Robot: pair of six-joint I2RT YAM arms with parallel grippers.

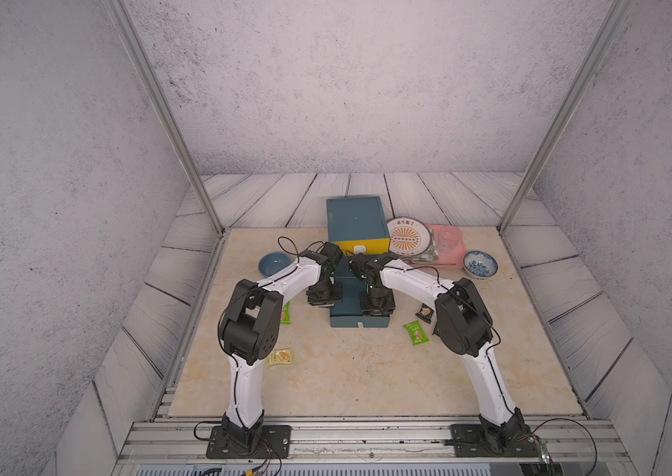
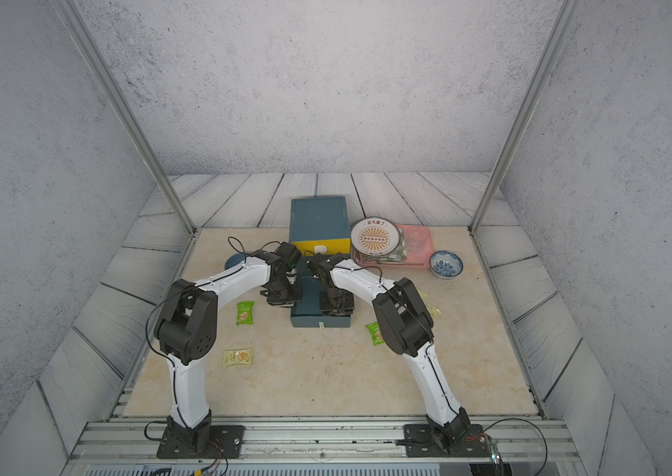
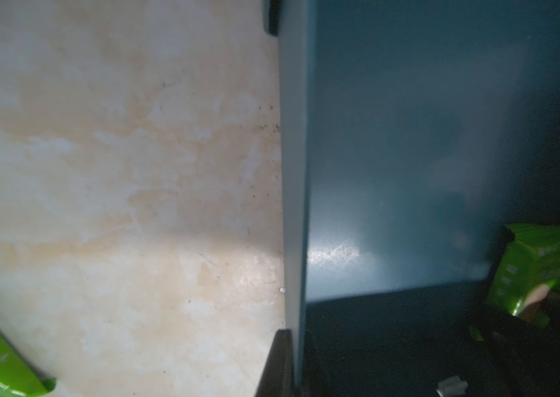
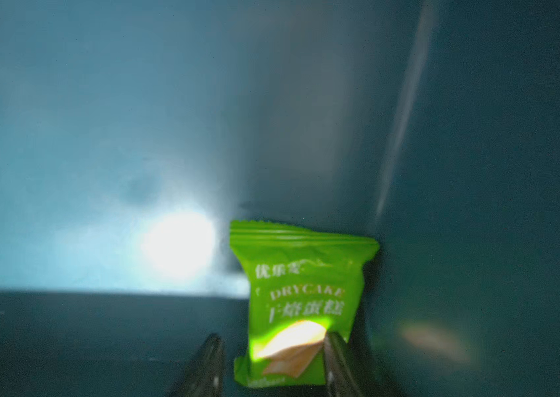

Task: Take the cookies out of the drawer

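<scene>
The blue drawer (image 1: 359,321) stands pulled out in front of its cabinet (image 1: 355,218). In the left wrist view my left gripper is shut on the drawer's thin left side wall, one finger on each side. A green cookie packet (image 4: 299,284) lies inside the drawer in a corner against a wall. Over it, my right gripper is part open, its fingers either side of the packet's lower part; the right finger (image 4: 339,370) overlaps the packet's edge. From above, the arms hide the packet.
Loose packets lie on the table: a green one (image 2: 245,311) and a yellow one (image 2: 239,357) on the left, another green one (image 1: 416,332) right of the drawer. Behind are a plate (image 1: 408,236), a pink tray (image 1: 456,255) and bowls (image 1: 480,264). The front middle is clear.
</scene>
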